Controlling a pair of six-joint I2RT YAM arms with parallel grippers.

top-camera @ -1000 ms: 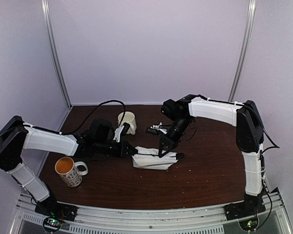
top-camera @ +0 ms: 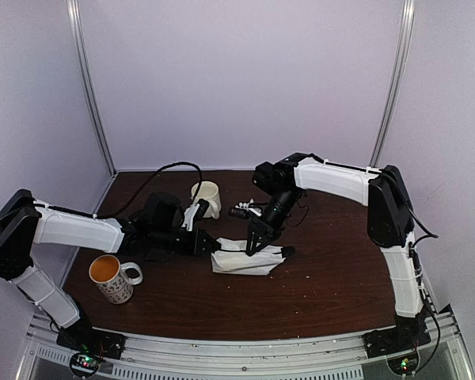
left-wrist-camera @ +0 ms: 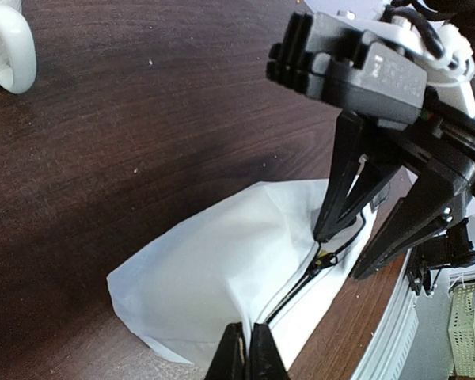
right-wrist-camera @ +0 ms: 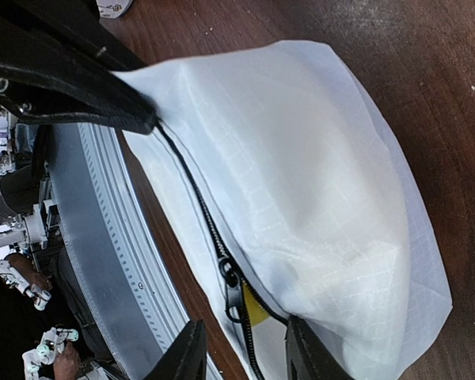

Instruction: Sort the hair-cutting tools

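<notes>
A white zippered pouch [top-camera: 245, 264] lies on the brown table. My left gripper is shut on the pouch's fabric at the zipper's left end, holding that end. My right gripper stands open over the pouch, its fingers either side of the zipper near the black zipper slider [right-wrist-camera: 231, 277]. Something yellow [right-wrist-camera: 255, 307] shows through the small opening beside the slider. No hair cutting tool can be made out.
A patterned mug with orange inside [top-camera: 115, 285] stands at the front left. A cream mug [top-camera: 208, 198] stands behind the pouch. The table's right side is clear.
My right gripper has moved leftward over the pouch since about a second ago. The left arm and pouch look much the same.
</notes>
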